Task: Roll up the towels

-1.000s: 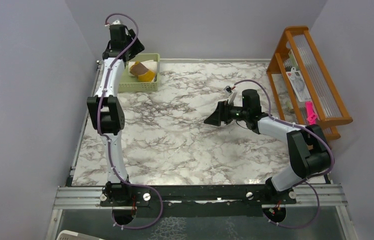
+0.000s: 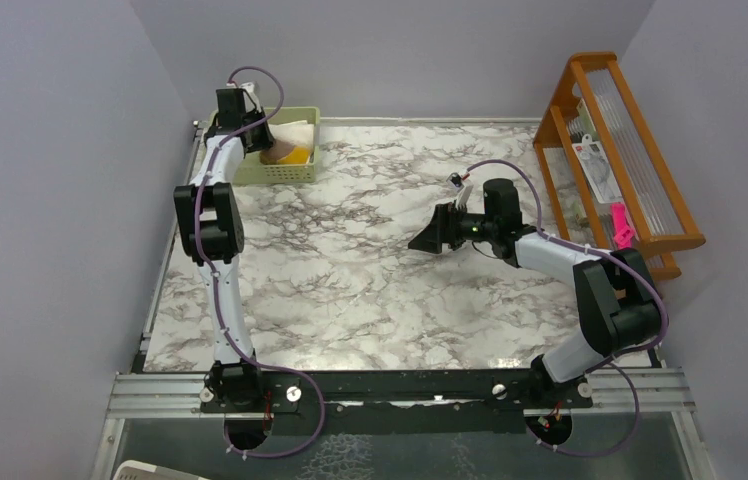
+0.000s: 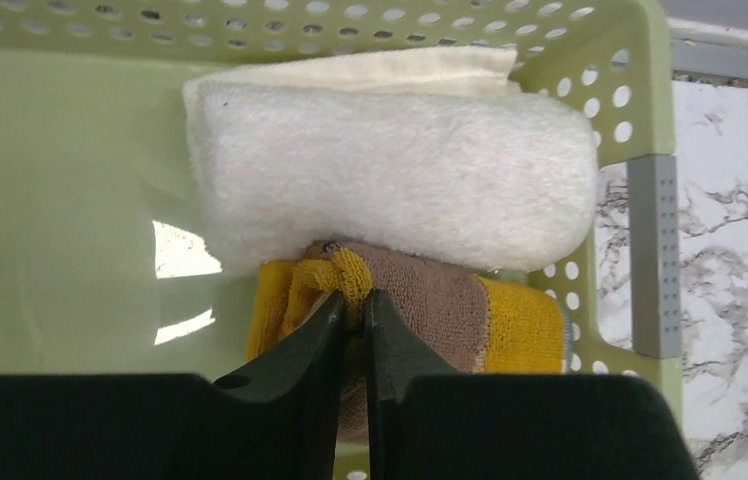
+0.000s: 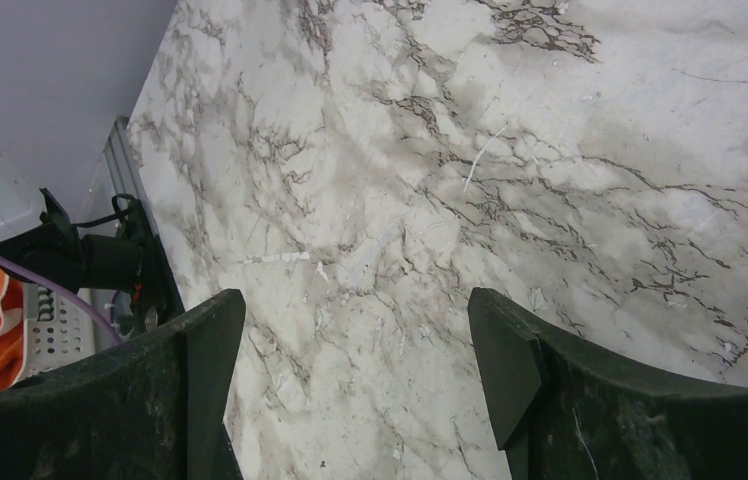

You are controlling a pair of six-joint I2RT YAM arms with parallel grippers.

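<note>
Inside a green basket [image 2: 280, 174] at the back left lie a rolled white towel [image 3: 390, 170] and, beside it, a brown and yellow towel [image 3: 440, 300] in a roll. My left gripper reaches down into the basket and is shut on the end of the brown and yellow towel, where yellow cloth bunches up at its fingertips. Its fingers hide part of this roll. Over the bare right-centre of the table hangs my right gripper, its fingers apart and only marble surface showing between them.
A wooden rack [image 2: 610, 150] holding a pink item [image 2: 621, 226] stands at the right. The marble table [image 2: 370, 280] is clear across the middle. In the basket, the floor to the left of the towels is empty.
The left gripper has come down into the basket onto the brown and yellow towel, from above and behind it, and now has hold of its end. The right arm looks unmoved.
</note>
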